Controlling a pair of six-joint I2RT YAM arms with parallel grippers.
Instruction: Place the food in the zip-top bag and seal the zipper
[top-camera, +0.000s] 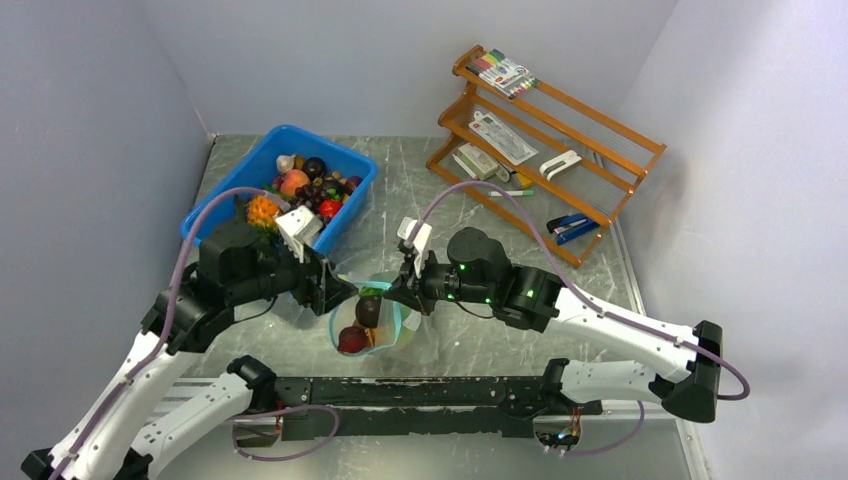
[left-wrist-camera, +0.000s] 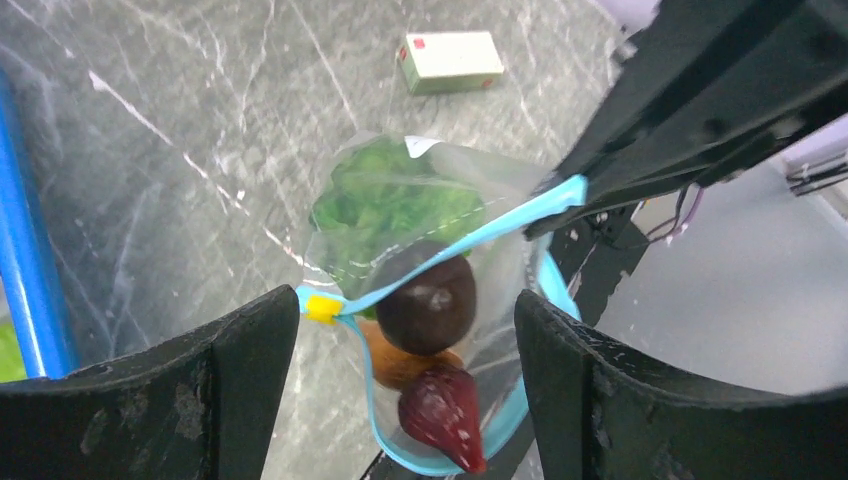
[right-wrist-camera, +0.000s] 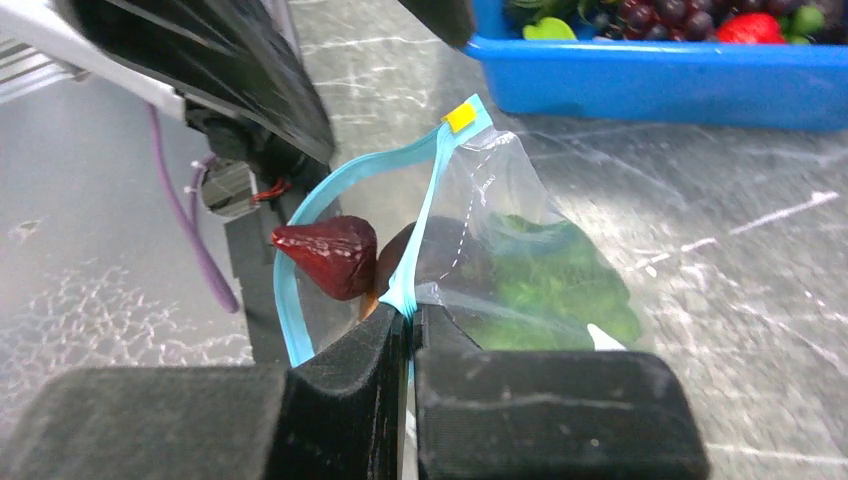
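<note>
The clear zip top bag (top-camera: 392, 330) has a light blue zipper rim and a yellow slider (left-wrist-camera: 322, 307) at one corner. Its mouth gapes, and inside are a dark red food piece (top-camera: 352, 339), a dark round one (left-wrist-camera: 428, 300), an orange-brown piece (left-wrist-camera: 396, 358) and something leafy green (right-wrist-camera: 560, 280). My right gripper is shut on the blue rim of the bag, the strip pinched between its fingertips. Beside the mouth, my left gripper stands open, its fingers apart and nothing held; the slider appears close to one finger (left-wrist-camera: 255, 345).
At the back left is a blue bin (top-camera: 352, 207) of mixed produce. A wooden rack (top-camera: 560, 170) with stationery stands at the back right. Behind the bag, the grey marble tabletop (top-camera: 400, 180) is clear.
</note>
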